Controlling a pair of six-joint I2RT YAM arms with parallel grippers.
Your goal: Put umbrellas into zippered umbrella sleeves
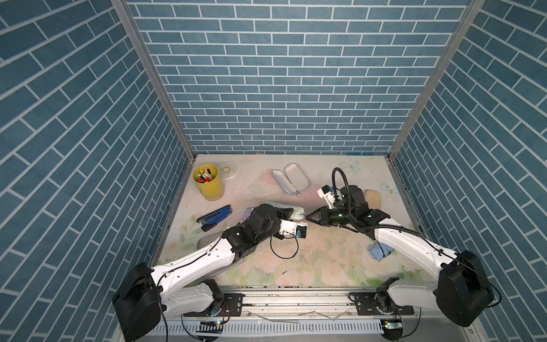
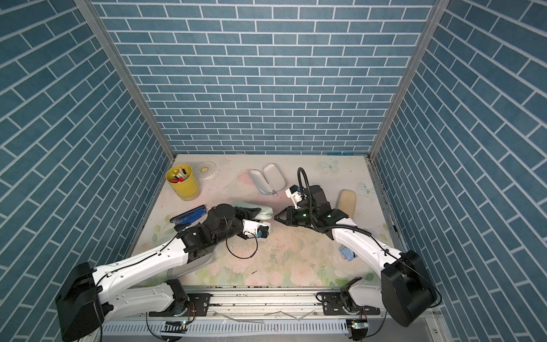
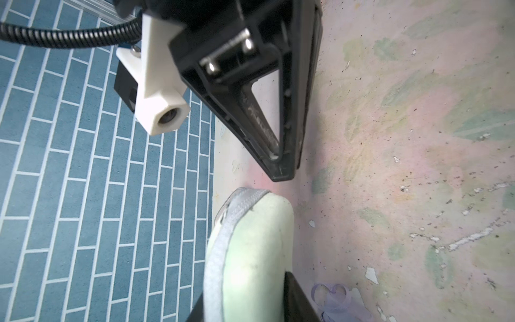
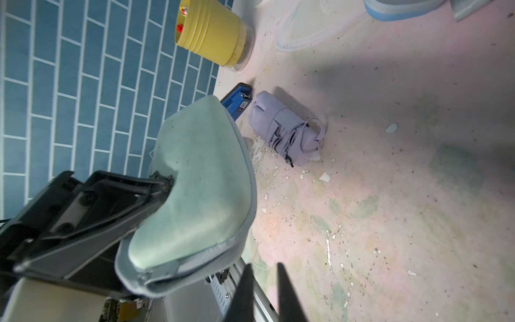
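Note:
My left gripper (image 1: 291, 214) is shut on a pale green zippered sleeve (image 4: 201, 177), held above the table. Its rounded end with a grey zipper edge stands up between the left fingers in the left wrist view. Just right of that end is my right gripper (image 1: 309, 217), its fingertips slightly parted, empty and clear of the sleeve. A folded lilac umbrella (image 4: 287, 128) lies on the table beyond the sleeve. One blue umbrella (image 1: 380, 250) rests at the right, partly behind the right arm. An open pale grey-blue sleeve (image 1: 290, 179) lies at the back.
At the back left stands a yellow pot (image 1: 208, 183) of pens beside a tape roll (image 1: 227, 170). A blue stapler (image 1: 214, 215) lies in front of them. A beige case (image 2: 346, 203) sits at the right. The front middle of the table is clear.

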